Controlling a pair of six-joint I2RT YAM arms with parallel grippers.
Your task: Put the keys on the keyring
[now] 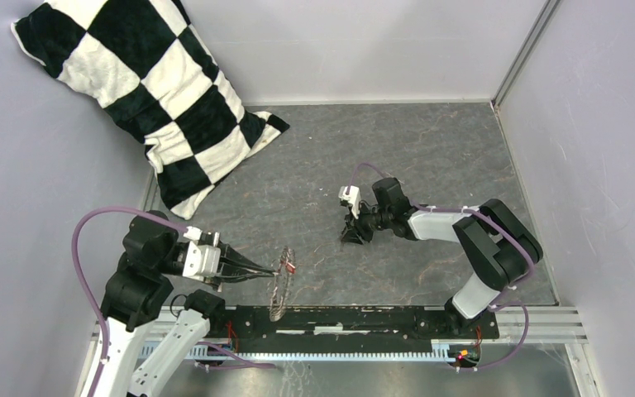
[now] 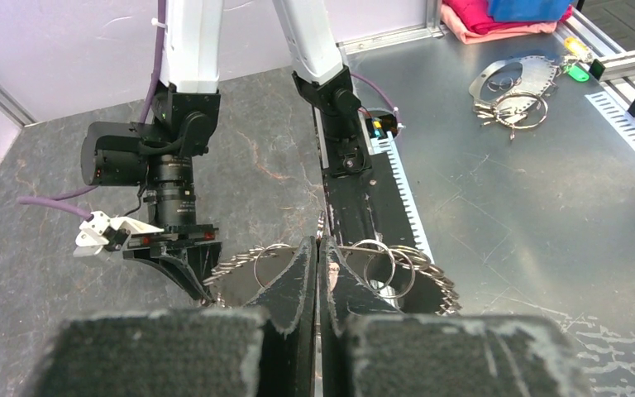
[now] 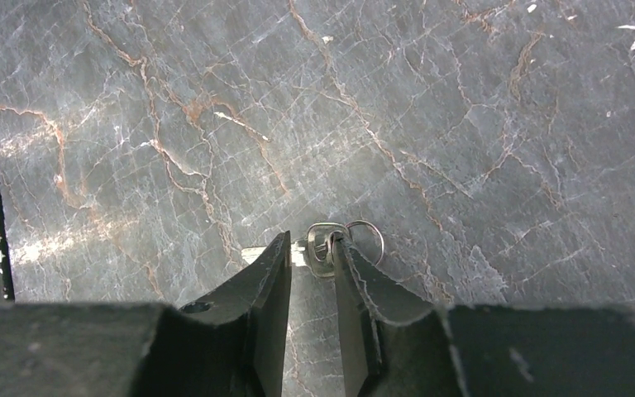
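Observation:
My left gripper (image 1: 272,273) is shut on a large coiled metal keyring (image 1: 278,299), which hangs upright from its fingertips above the floor. Several smaller rings (image 2: 378,258) hang on that keyring in the left wrist view. Low over the stone-patterned surface, my right gripper is part open. Between and beyond its fingers, a silver key (image 3: 256,254) lies flat with a small ring (image 3: 372,234) through its head. One fingertip (image 3: 339,248) covers part of the key's head. From the top, the right gripper (image 1: 355,235) hides most of this key.
A checkered cloth (image 1: 174,107) rises at the back left. Further rings and a metal plate (image 2: 532,78) lie on the grey table outside the work area. Bare floor surrounds the right gripper, and a black rail (image 1: 331,329) runs along the front edge.

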